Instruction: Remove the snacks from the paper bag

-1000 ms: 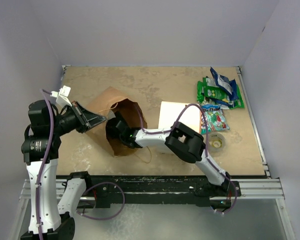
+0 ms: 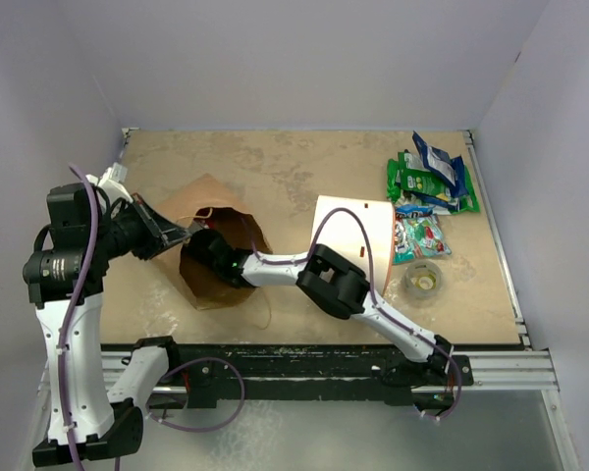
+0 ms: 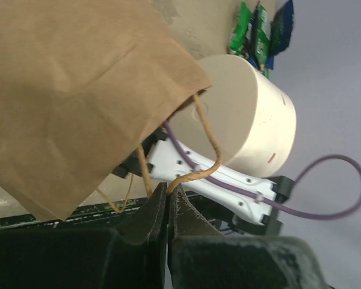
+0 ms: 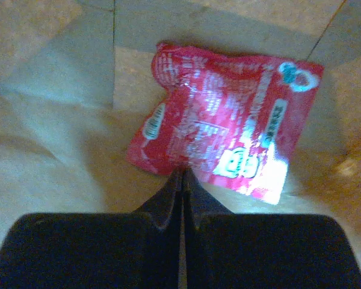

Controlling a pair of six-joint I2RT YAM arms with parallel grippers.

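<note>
The brown paper bag (image 2: 201,196) lies on its side at the left of the table, its mouth facing the right arm. My left gripper is shut on the bag's twisted handle (image 3: 212,135), close to the bag's rim. Inside the bag is my right gripper, its fingertips together with nothing between them. Just beyond those tips, flat against the bag's inner paper, lies a red snack packet (image 4: 213,114); its lower edge meets the tips but stays outside them. From above, the right fingers are hidden by the bag.
Green and blue snack packets (image 2: 427,182) are heaped at the table's right, with a light blue packet (image 2: 419,238) and a clear round tub (image 2: 423,280) in front. A white cylinder (image 2: 348,231) lies on its side beside the right arm. The table's back middle is bare.
The right gripper has gone from wide open to shut, and the red packet now looks tilted and nearer. My right gripper missed the red packet inside the bag: its fingers closed just short of the packet's lower edge. Both arms and the bag have shifted left in the top view.
</note>
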